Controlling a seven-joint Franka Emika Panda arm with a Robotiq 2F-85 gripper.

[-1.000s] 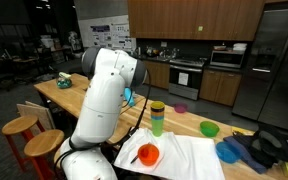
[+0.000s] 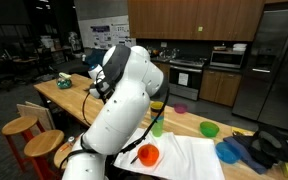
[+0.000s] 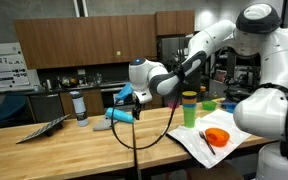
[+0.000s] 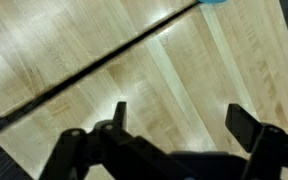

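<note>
My gripper stands open above the wooden table point(image 4: 149, 80), and the wrist view shows nothing between its fingers. In exterior view 2 the gripper point(image 3: 141, 97) hangs over the table near a light blue item point(image 3: 120, 116), whose exact kind is unclear. Part of a blue thing point(image 4: 213, 1) peeks in at the wrist view's top edge. A yellow-topped green cup stack point(image 3: 189, 108) is upright to the right. An orange bowl point(image 2: 148, 155) rests on a white cloth point(image 2: 189, 158), with a utensil beside or in it.
A green bowl point(image 2: 209, 129), a pink bowl point(image 2: 180, 108) and a blue bowl point(image 2: 227, 152) sit farther along the table. At the back stand a silver canister point(image 3: 79, 105) and a dark slanted object point(image 3: 54, 118). A dark seam crosses the tabletop under the gripper.
In exterior view 1 the arm has swung right and forward. Its links now cover the light blue item, which showed in part before.
</note>
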